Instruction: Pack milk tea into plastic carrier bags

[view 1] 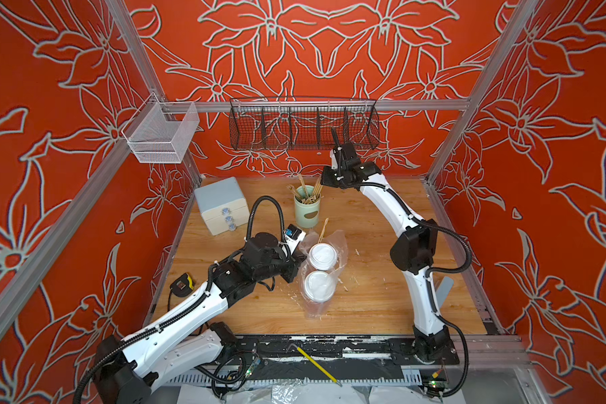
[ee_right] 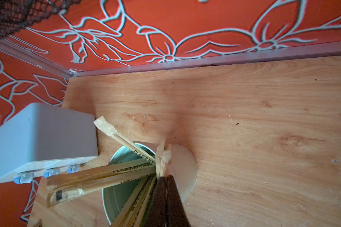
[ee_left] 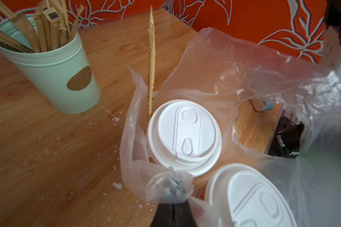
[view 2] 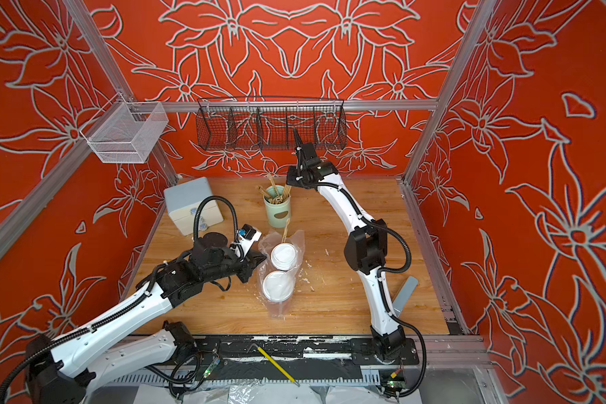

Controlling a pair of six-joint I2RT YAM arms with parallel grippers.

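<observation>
Two cups with white lids (view 1: 322, 256) (view 1: 319, 286) stand in a clear plastic bag (ee_left: 216, 64) on the table. A paper-wrapped straw (ee_left: 151, 64) stands up beside the farther cup. My left gripper is shut on the bag's left edge, beside the cups. At the back, a mint-green bucket (view 1: 307, 215) holds several wrapped straws (ee_right: 102, 177). My right gripper is shut at the bucket's right rim, its tips against upright straw ends (ee_right: 163, 157). Whether a straw is pinched between them is unclear.
A grey-topped drawer box (view 1: 221, 205) stands left of the bucket. A tape measure (view 1: 181, 284) lies at the left edge, and a black wire basket (view 1: 303, 126) hangs on the back wall. The table's right half is mostly clear.
</observation>
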